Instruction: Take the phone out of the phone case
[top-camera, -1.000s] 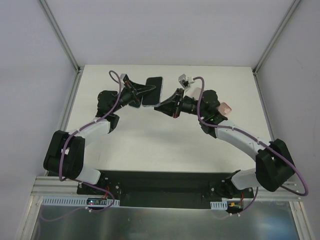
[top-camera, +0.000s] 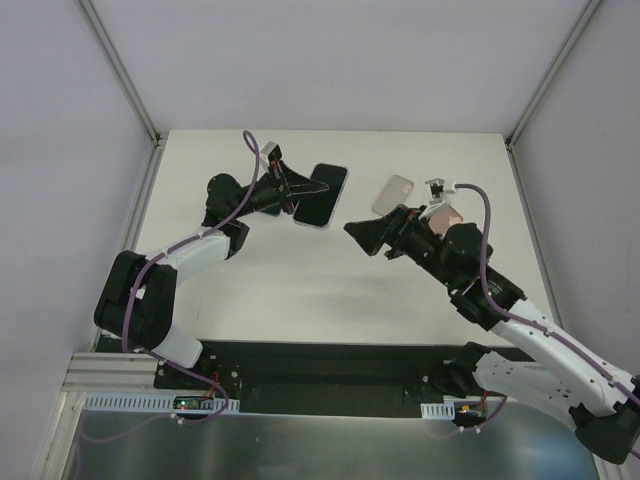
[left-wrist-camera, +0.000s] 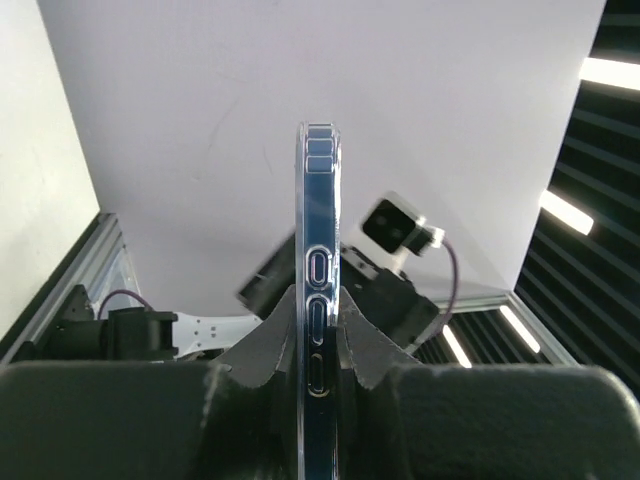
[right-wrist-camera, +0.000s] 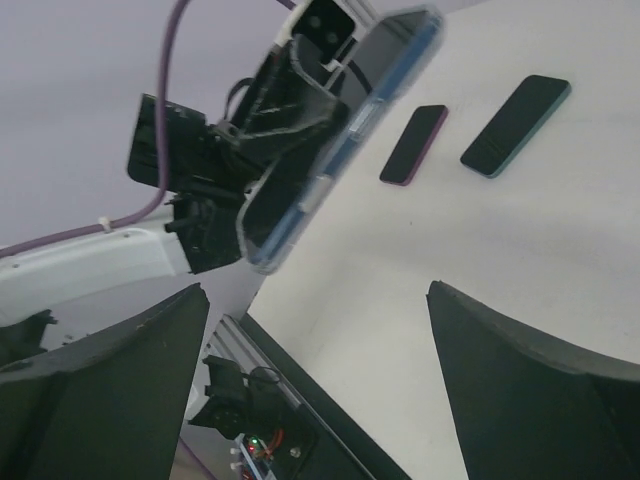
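A black phone in a clear case (top-camera: 324, 190) is held up at the top centre of the table by my left gripper (top-camera: 303, 190), which is shut on it. The left wrist view shows it edge-on (left-wrist-camera: 318, 230) between the fingers. In the right wrist view the cased phone (right-wrist-camera: 340, 140) is raised at upper left, slightly blurred. My right gripper (top-camera: 375, 229) stands open to the right of and below the phone, apart from it, with nothing between its fingers.
Two other phones lie on the table (right-wrist-camera: 516, 125), one with a pink edge (right-wrist-camera: 414, 144). Pale flat pieces (top-camera: 392, 196) lie behind the right arm. The front middle of the white table is clear.
My right gripper has drawn back from the phone, to the right and toward the front. The left gripper and phone have shifted slightly right and down in the top view.
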